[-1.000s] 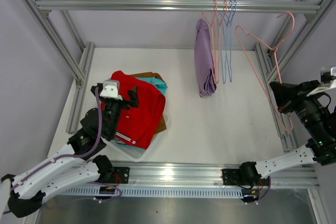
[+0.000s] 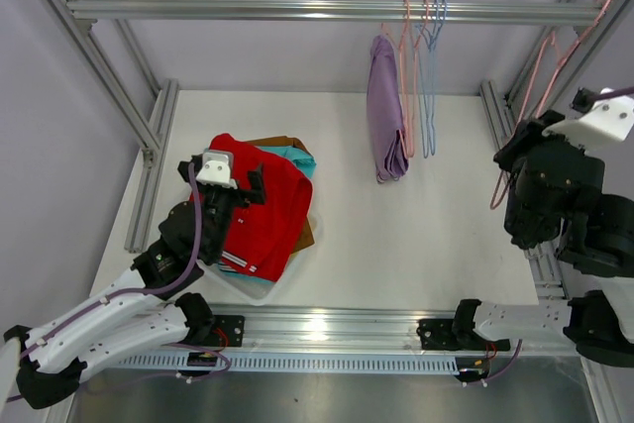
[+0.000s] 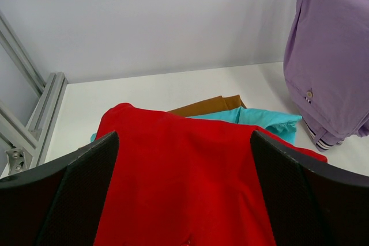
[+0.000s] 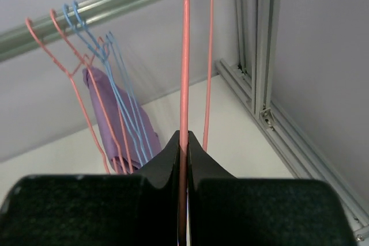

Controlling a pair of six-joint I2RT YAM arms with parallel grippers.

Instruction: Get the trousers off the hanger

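Note:
Purple trousers hang from a hanger on the rail, also seen at the right of the left wrist view. My right gripper is shut on a pink hanger, raised at the right end of the rail. My left gripper is open above red cloth, which lies on teal and brown cloths in a white tray, with nothing held between its fingers.
Several pink and blue hangers hang beside the trousers. Metal posts and side rails bound the board. The board's middle and right are clear.
My right gripper has risen with the pink hanger, whose hook has moved up and right to the rail's end and whose frame has turned. The left arm has barely moved.

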